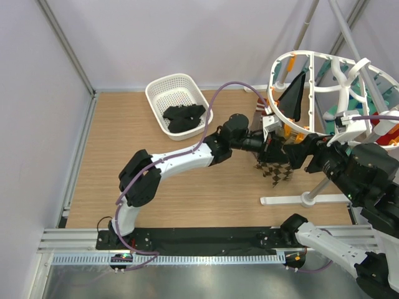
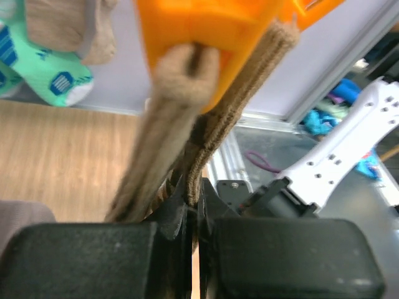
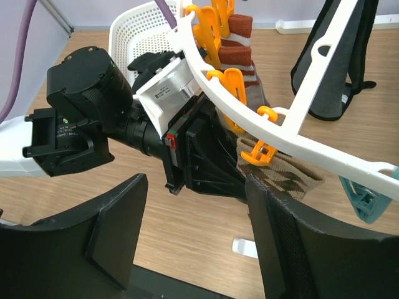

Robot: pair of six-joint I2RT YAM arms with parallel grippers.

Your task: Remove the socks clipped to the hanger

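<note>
A brown checkered sock (image 1: 274,172) hangs from an orange clip (image 3: 260,153) on the rim of the white round hanger (image 1: 326,89). My left gripper is shut on this sock below the clip; in the left wrist view its brown edge runs down between the fingertips. Its upper part is still in the orange clip. My right gripper stands open over the hanger's near side, nothing between its fingers. Beside the clip hang striped red-brown socks (image 3: 237,55). Teal socks (image 2: 53,62) show in the left wrist view.
A white basket (image 1: 156,91) holding dark socks (image 1: 184,117) stands at the back of the wooden table. A dark grey sock (image 1: 292,98) hangs through the hanger. The hanger's stand foot (image 1: 280,200) lies at the right. The table's left half is clear except for the white basket at its back.
</note>
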